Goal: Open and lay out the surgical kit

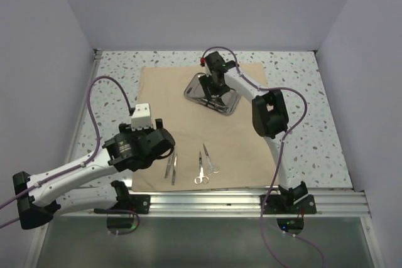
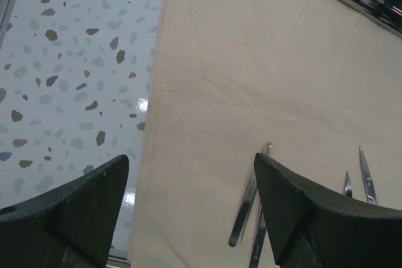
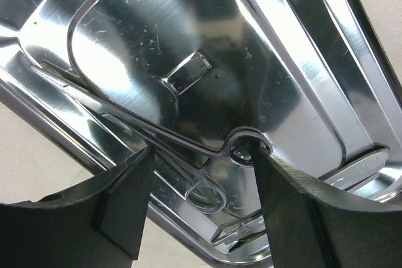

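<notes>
A steel tray (image 1: 191, 92) lies at the back of the beige cloth under my right gripper (image 1: 212, 89). In the right wrist view, ringed clamp-like instruments (image 3: 144, 123) lie along its lower-left channel, and my open right gripper is just over their rings, one finger at the upper ring. My left gripper hangs open over the cloth's left part, nothing between its fingers. Tweezers (image 1: 169, 164) and more slim instruments (image 1: 174, 169) lie below it to the right; two pairs of scissors (image 1: 201, 174) lie at the front middle.
Speckled table (image 1: 308, 130) surrounds the cloth (image 1: 163, 92). Bare cloth spans the middle between tray and laid-out instruments, and the cloth's front right is clear.
</notes>
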